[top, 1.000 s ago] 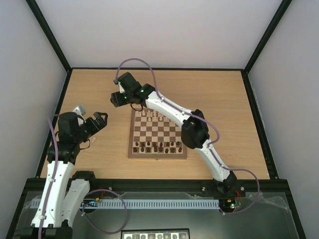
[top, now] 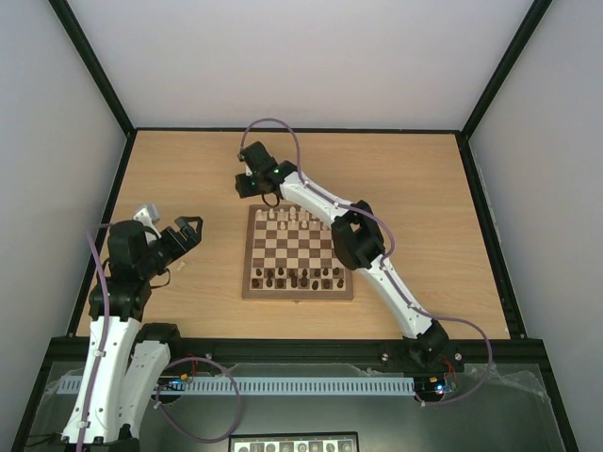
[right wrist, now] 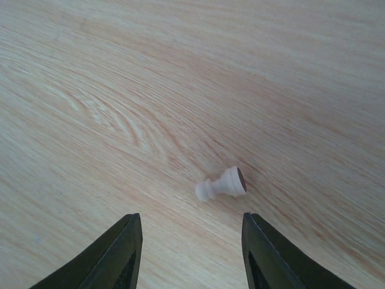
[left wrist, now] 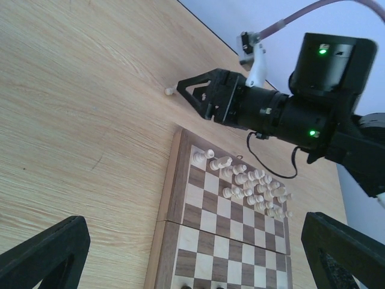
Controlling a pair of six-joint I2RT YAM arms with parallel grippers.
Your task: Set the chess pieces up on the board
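Observation:
A white pawn (right wrist: pixel 222 185) lies on its side on the bare table, just beyond and between the fingers of my right gripper, not touching them. That gripper is part open and empty, behind the board's far left corner. In the left wrist view the same pawn (left wrist: pixel 169 91) shows near its tips. The chessboard (top: pixel 251 254) carries dark pieces (top: pixel 293 281) on the near side and white pieces (left wrist: pixel 240 171) on the far side. My left gripper (top: pixel 193 229) stands open and empty over the table, left of the board.
A small pale piece (top: pixel 182 265) lies on the table beneath the left gripper's side. A tray of light round items (top: pixel 294 436) sits below the table's front edge. Table to the right of the board is clear.
The right gripper has moved right. The left arm shifted only slightly. The board looks the same.

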